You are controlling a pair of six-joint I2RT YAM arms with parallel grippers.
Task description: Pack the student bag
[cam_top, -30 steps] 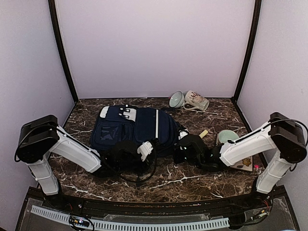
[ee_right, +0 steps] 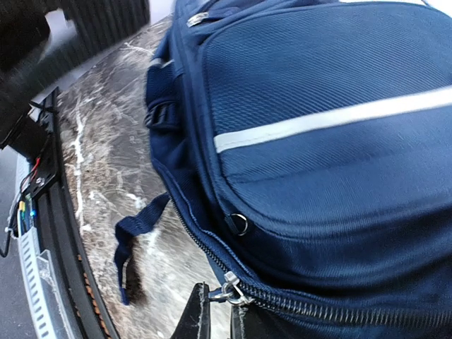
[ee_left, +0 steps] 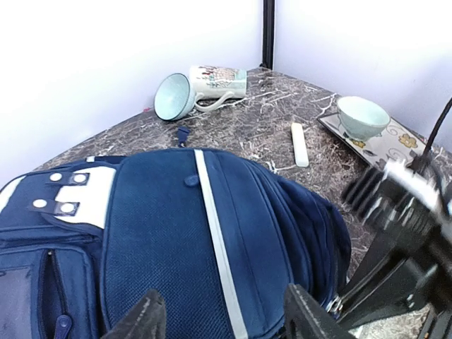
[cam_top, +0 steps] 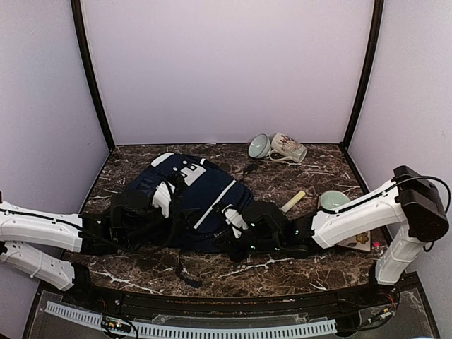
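The navy backpack (cam_top: 205,185) lies on the marble table, its white-striped front panel (ee_left: 183,240) up. My right gripper is shut on the zipper pull (ee_right: 229,289) at the bag's near edge, where the zipper track runs along a curved seam. A strap (ee_right: 138,222) hangs onto the table beside it. My left gripper stands open over the bag, its two fingertips at the bottom of the left wrist view, close to the right arm.
A bowl (cam_top: 258,145) and mug (cam_top: 289,147) lie on their sides at the back. At the right, another bowl (ee_left: 361,119) sits on a floral tray (ee_left: 395,148), with a pale stick (ee_left: 299,145) left of it. Table space is clear in front.
My right gripper has moved left along the bag; my left gripper has moved left and a little up. The bag looks turned, its right end nearer the front.
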